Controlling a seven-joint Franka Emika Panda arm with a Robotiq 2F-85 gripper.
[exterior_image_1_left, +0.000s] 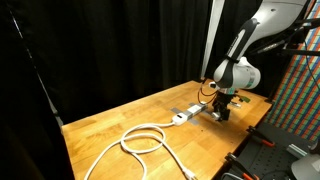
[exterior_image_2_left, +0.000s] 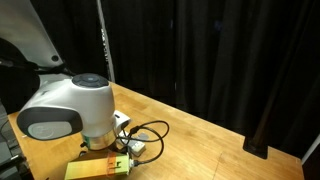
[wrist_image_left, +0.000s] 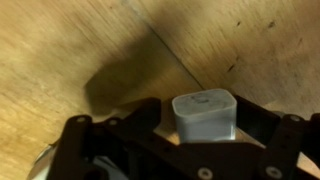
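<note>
A small white object (wrist_image_left: 205, 117) with a rounded top stands between the fingers of my gripper in the wrist view. The right finger is close against it, while a narrow gap shows on the left side. The fingers stand part open around it; whether both fingers touch it is not clear. In exterior view 1, my gripper (exterior_image_1_left: 220, 113) is low at the right side of the wooden table. Exterior view 2 has the arm's white body hiding the fingertips.
A white power strip (exterior_image_1_left: 190, 114) lies left of the gripper, its white cable (exterior_image_1_left: 143, 134) looping across the table. An orange object with a green end (exterior_image_2_left: 98, 168) sits in the foreground of exterior view 2. A black stand foot is at the back; the table's right part is bare.
</note>
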